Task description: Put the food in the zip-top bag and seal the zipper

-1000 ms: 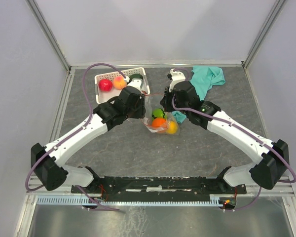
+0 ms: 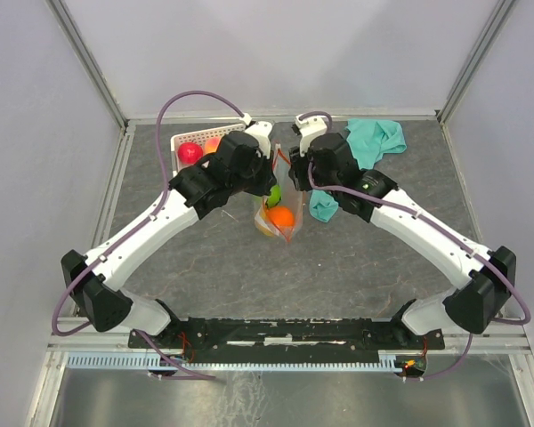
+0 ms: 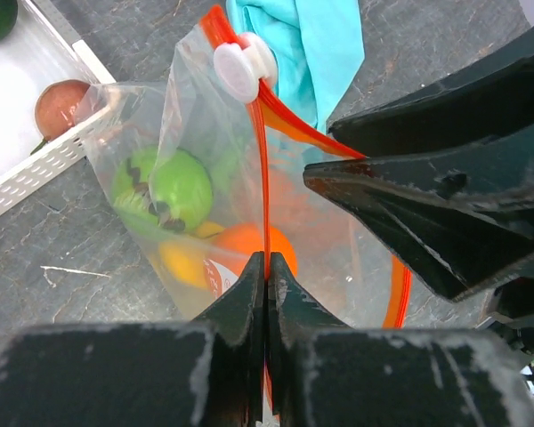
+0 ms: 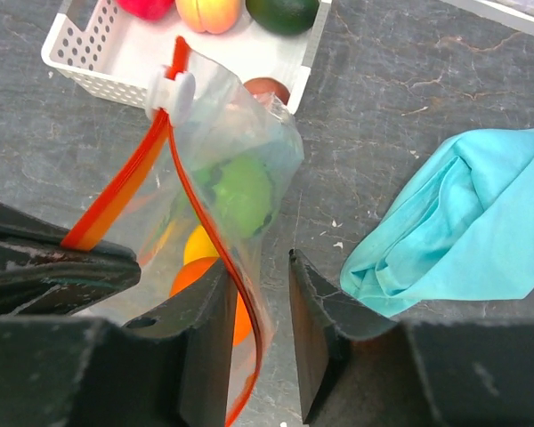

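The clear zip top bag (image 3: 325, 267) has an orange rim and hangs with its mouth partly open. Inside are a green fruit (image 3: 180, 190), an orange one (image 3: 249, 245) and a yellow one (image 3: 182, 263). My left gripper is shut on the bag's rim. Opposite, my right gripper stands partly open, the orange rim running between its fingers close to the left one. A white zipper slider (image 3: 243, 67) sits at the far corner of the mouth.
Behind the bag, a white basket (image 2: 174, 144) holds red and peach-coloured fruit and a dark green one (image 4: 283, 12). A turquoise cloth (image 2: 376, 138) lies at the back right. The front table surface (image 2: 249, 285) is clear.
My left gripper has moved up and right in the top view. The right one has lately come left, closer to it. The bag's mouth has narrowed and its food has shifted left.
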